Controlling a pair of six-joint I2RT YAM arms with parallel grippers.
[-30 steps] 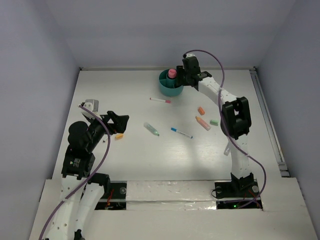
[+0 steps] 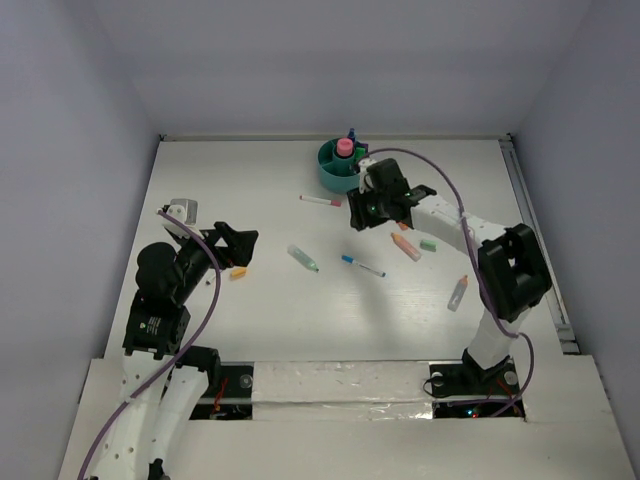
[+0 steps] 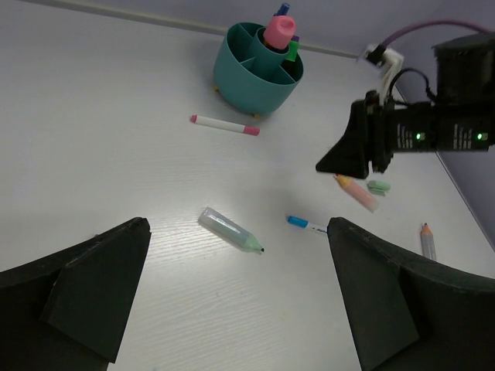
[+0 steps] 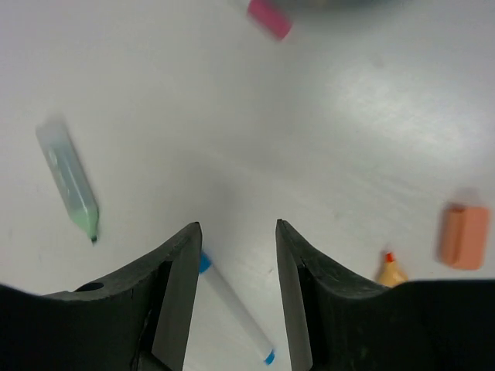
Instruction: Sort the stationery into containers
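The round teal container (image 2: 340,182) stands at the back middle of the table, holding several items, a pink one (image 3: 280,31) among them. My right gripper hovers over the table in front of it, fingers parted and empty. Below it in the right wrist view lies a blue-capped white marker (image 4: 237,311). A green bottle-shaped highlighter (image 3: 230,229) and a pink-capped marker (image 3: 225,125) lie further left. An orange highlighter (image 2: 405,247) and a grey one (image 2: 457,293) are on the right. My left gripper is open at the table's left, nothing between its fingers.
An orange eraser (image 4: 466,237) and a green one (image 2: 428,245) lie to the right. A yellow-orange item (image 2: 238,272) rests close to the left gripper. The table's front middle is bare; walls enclose the back and sides.
My right gripper has come away from the container towards the front of the table. At the container a blue tip and a green item now show. The left arm has stayed still.
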